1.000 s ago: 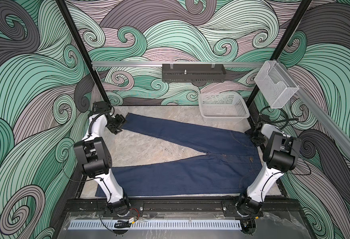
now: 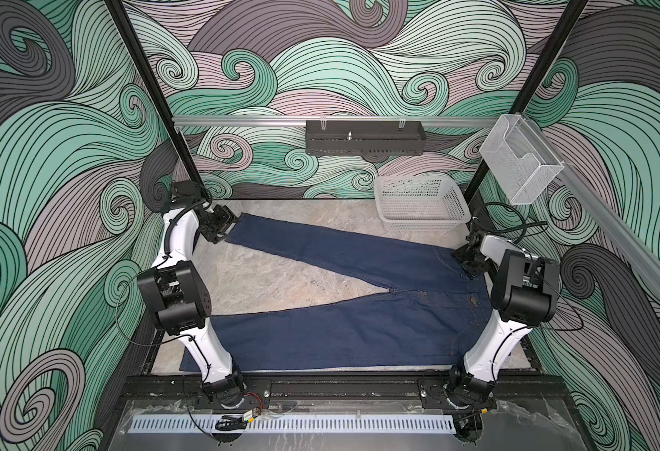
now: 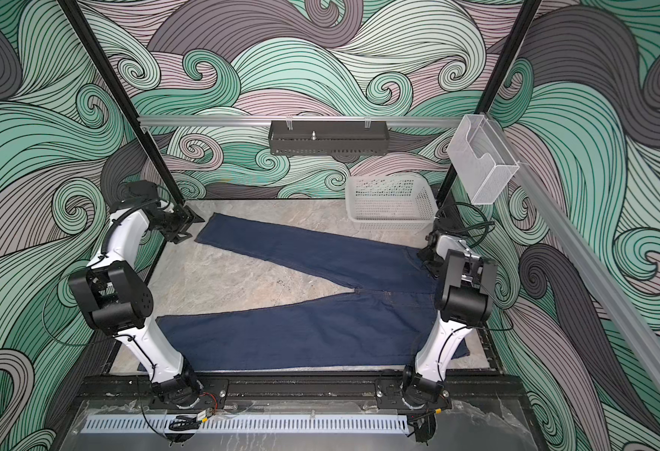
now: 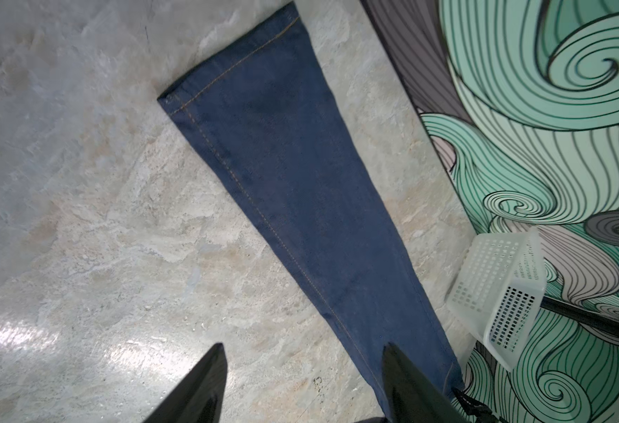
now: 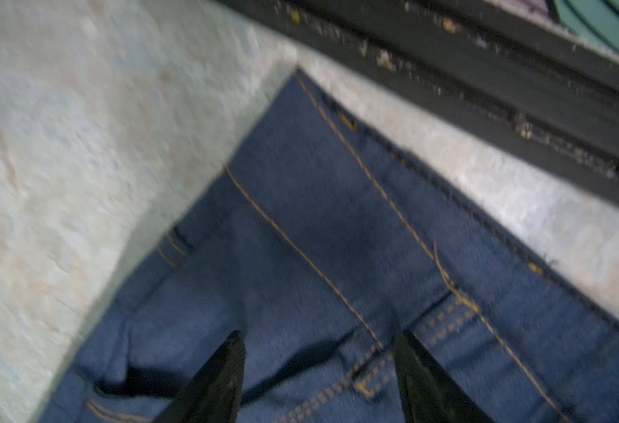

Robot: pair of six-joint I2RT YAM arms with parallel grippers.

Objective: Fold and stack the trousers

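Note:
Dark blue trousers [image 2: 330, 330] lie spread flat, legs apart toward the left, waist at the right. My left gripper [image 2: 221, 224] hovers beside the cuff [image 4: 238, 63] of the far leg, fingers apart with floor and denim showing between them in the left wrist view. My right gripper is open over the waistband's far corner [image 5: 302, 120], above pocket seams and stitching; in both top views it is partly hidden by its arm.
A white perforated basket [image 2: 420, 203] stands at the back right. A wire holder [image 2: 518, 158] hangs on the right rail. Bare table [image 2: 284, 278] shows between the legs.
My left gripper has shifted slightly back and left, away from the cuff. My right gripper has moved a little left over the waist corner. The trousers look unchanged.

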